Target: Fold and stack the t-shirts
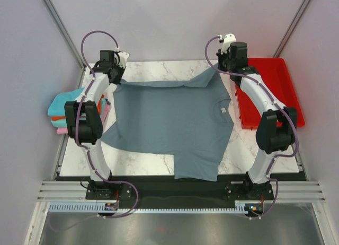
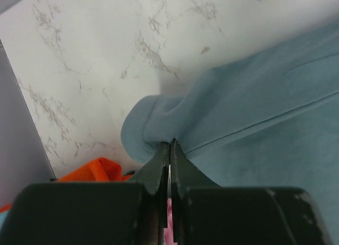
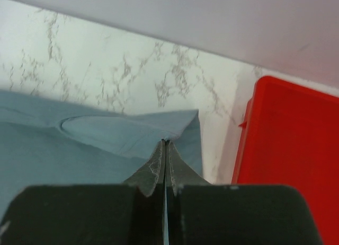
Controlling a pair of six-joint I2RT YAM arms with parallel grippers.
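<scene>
A grey-blue T-shirt (image 1: 164,123) lies spread on the marble table, its far edge turned over into a strip. At that edge's left corner my left gripper (image 1: 120,81) is shut on the cloth, which bunches at the fingertips (image 2: 177,160) in the left wrist view. At the right corner my right gripper (image 1: 220,64) is shut on a thin pinch of fabric, seen at its tips (image 3: 165,141) in the right wrist view.
A stack of folded turquoise, orange and pink cloths (image 1: 69,107) lies at the left. A red bin (image 1: 280,96) stands at the right. Bare marble (image 1: 148,70) shows beyond the shirt and along the near edge.
</scene>
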